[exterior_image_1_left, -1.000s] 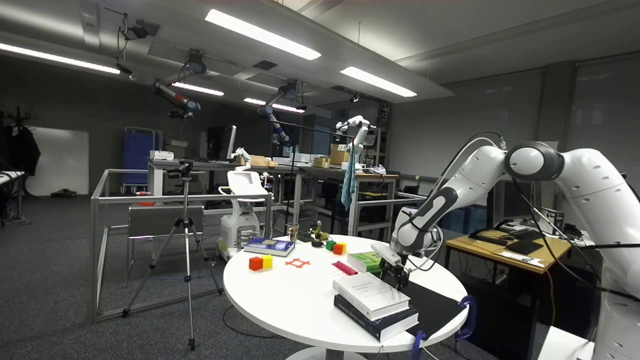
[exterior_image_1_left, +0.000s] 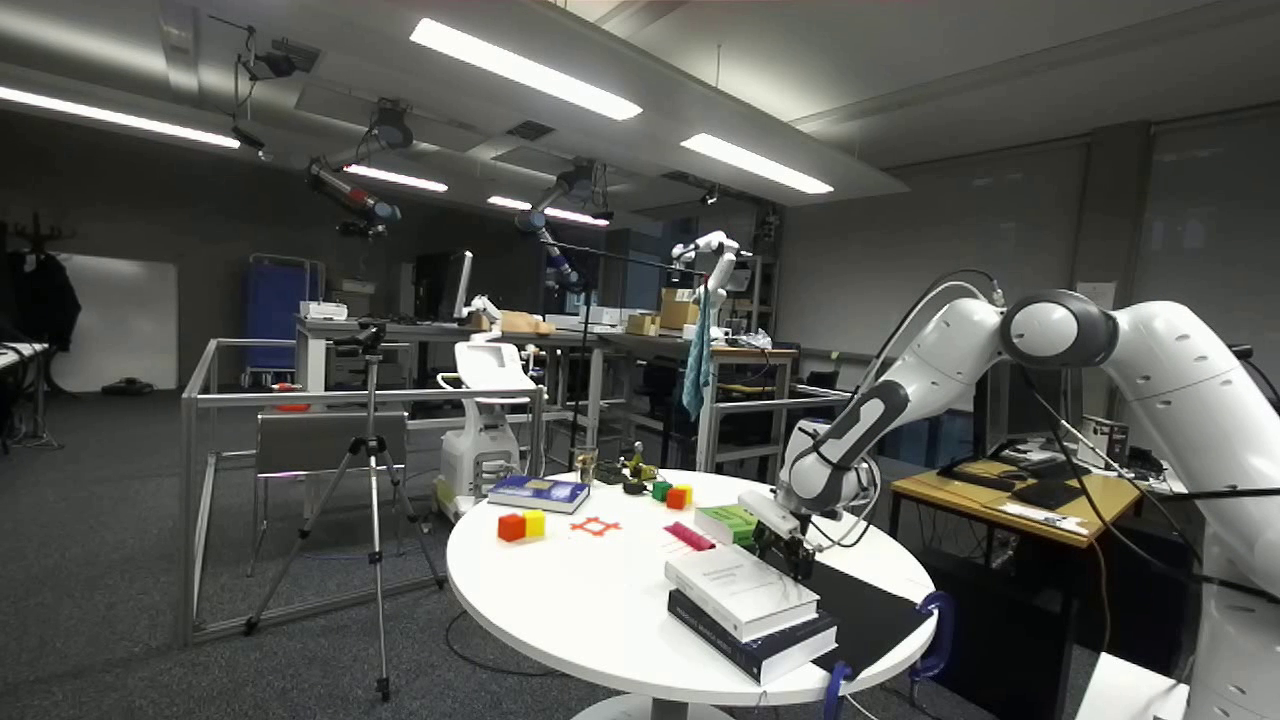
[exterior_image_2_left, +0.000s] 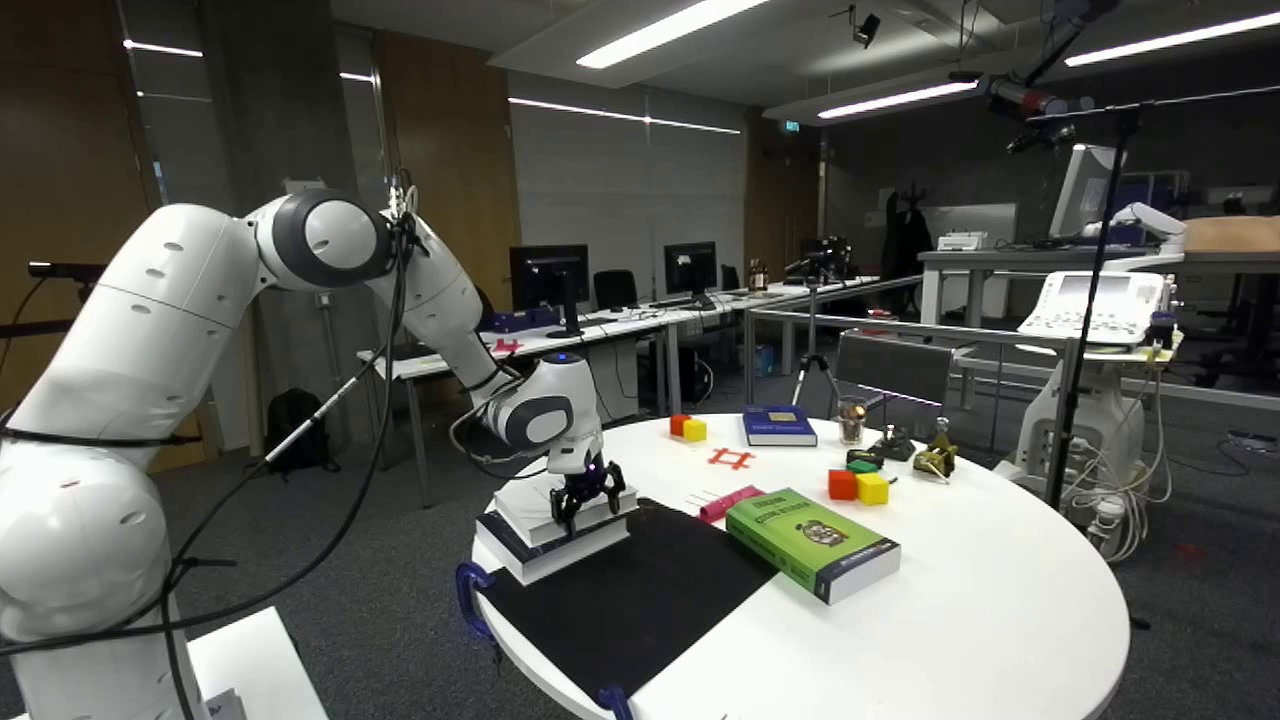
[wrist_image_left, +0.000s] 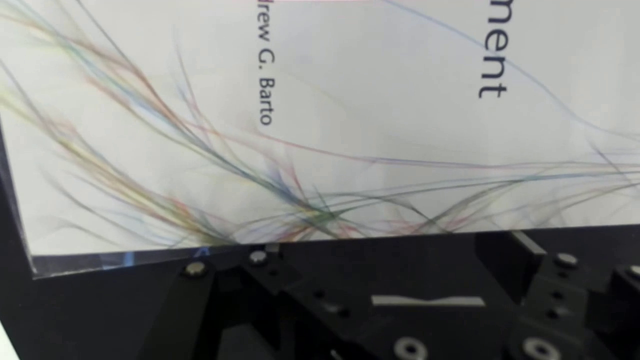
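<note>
A white book (exterior_image_1_left: 741, 586) with coloured strands on its cover lies on top of a thicker dark book (exterior_image_1_left: 750, 642), near the edge of the round table. My gripper (exterior_image_2_left: 590, 502) points down at the white book's side, over the black mat side of the stack. Its two black fingers are spread, so it is open. In the wrist view, the white cover (wrist_image_left: 360, 120) fills the upper part, and the gripper has its fingertips along the cover's near edge. Whether they touch the book cannot be told. No book shows clamped between them.
A black mat (exterior_image_2_left: 648, 600) covers the table beside the stack, held by blue clamps (exterior_image_2_left: 471, 596). Nearby are a green book (exterior_image_2_left: 810, 540) and a pink object (exterior_image_2_left: 728, 503). Coloured cubes (exterior_image_2_left: 857, 486) and a blue book (exterior_image_2_left: 777, 426) stand farther off. White tabletop (exterior_image_2_left: 960, 588) is free.
My arm and gripper have shifted slightly left in exterior view 1, closer to the stacked books. The books have not visibly moved.
</note>
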